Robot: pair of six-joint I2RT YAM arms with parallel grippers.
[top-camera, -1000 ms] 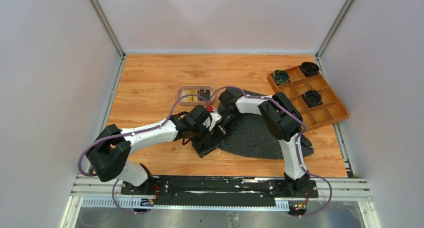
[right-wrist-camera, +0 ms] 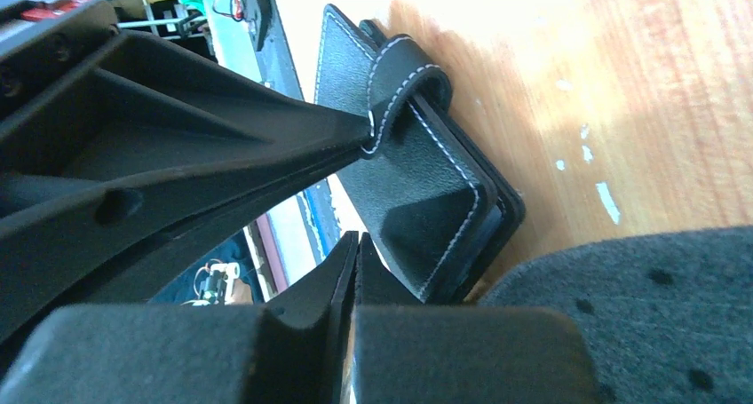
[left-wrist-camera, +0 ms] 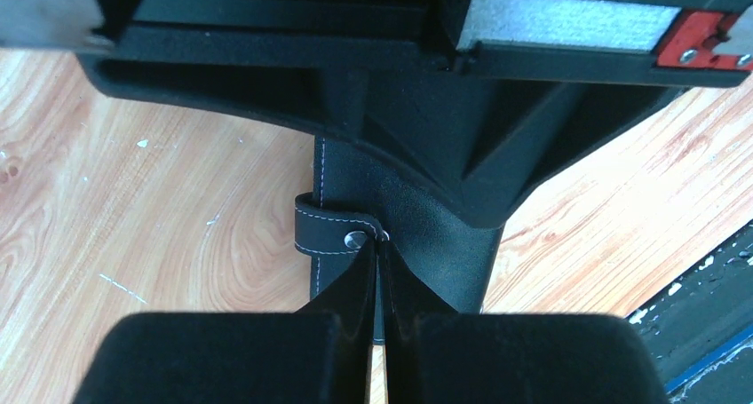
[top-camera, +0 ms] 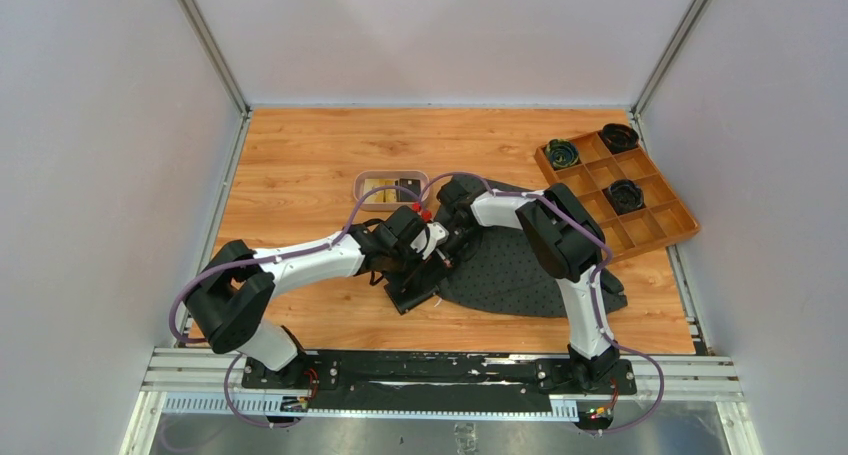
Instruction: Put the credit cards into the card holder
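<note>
The black leather card holder (top-camera: 407, 297) lies on the wood, half covered by both arms in the top view. It is folded, its strap (left-wrist-camera: 320, 226) lying across the front with a metal snap at the strap's end. My left gripper is shut, its tips at the snap. From the side, the left fingers (right-wrist-camera: 266, 129) touch the strap end against the holder (right-wrist-camera: 413, 200). My right gripper is shut over the holder's near end, with nothing visible between its tips. Gold and dark cards (top-camera: 380, 191) sit in a small pale tray (top-camera: 357, 186).
A dark dotted cloth (top-camera: 520, 285) spreads under the right arm, beside the holder. At the right stands a compartmented wooden box (top-camera: 660, 225) with rolled dark items. The two arms are crowded close together; the table's back left is clear.
The left arm has shifted slightly to the right, its gripper staying over the holder. The right arm, holder and tray look unmoved.
</note>
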